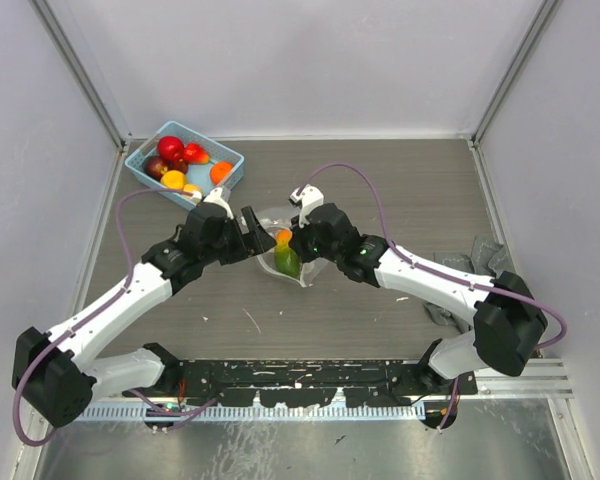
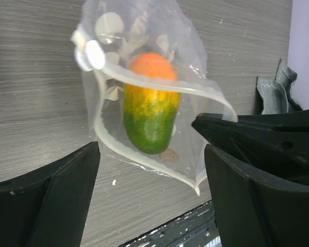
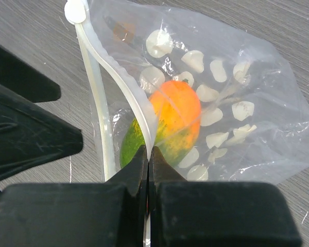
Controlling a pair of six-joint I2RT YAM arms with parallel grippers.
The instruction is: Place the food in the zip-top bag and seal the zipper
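A clear zip top bag (image 1: 305, 278) lies in the middle of the table, its mouth gaping toward my left arm. Inside it rests a green and orange papaya (image 2: 152, 110), partly behind the bag's rim in the left wrist view. My right gripper is shut on one edge of the bag's mouth. Just outside the opening, my left gripper (image 1: 258, 232) stands open with nothing between its fingers. At one end of the zip rim sits a white slider (image 2: 94, 54).
A blue basket (image 1: 140, 163) of mixed fruit stands at the back left. Crumpled grey cloth (image 1: 485, 257) lies at the right side. The table's back right is bare.
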